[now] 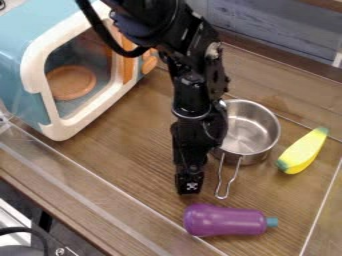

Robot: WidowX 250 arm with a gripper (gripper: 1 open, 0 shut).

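The black arm reaches down in the middle of the camera view, its gripper (190,178) low over the wooden counter, just left of the steel pot (251,128) and its wire handle. Whether anything sits between the fingers is hidden by the gripper's body. Below and to the right lies a purple toy eggplant (225,221), and a yellow toy banana (302,152) lies right of the pot.
A blue and white toy microwave (52,110) with an orange plate (70,82) inside stands at the upper left. The counter (120,160) is clear left of the gripper. A wall runs along the back.
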